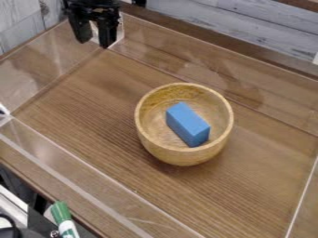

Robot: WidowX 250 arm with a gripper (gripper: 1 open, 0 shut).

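Observation:
My gripper [93, 37] is a small dark shape at the far back left of the wooden table, high in the camera view. I cannot tell whether it is open or shut. On the right half of the table a round tan bowl [154, 138] holds a blue block [187, 123], which lies tilted inside it.
The table's middle and front [112, 186] are bare, as is its back right. A pale rim runs along the back edge. At the lower left, beyond the table's edge, lie a green and white tube [63, 219] and some dark items.

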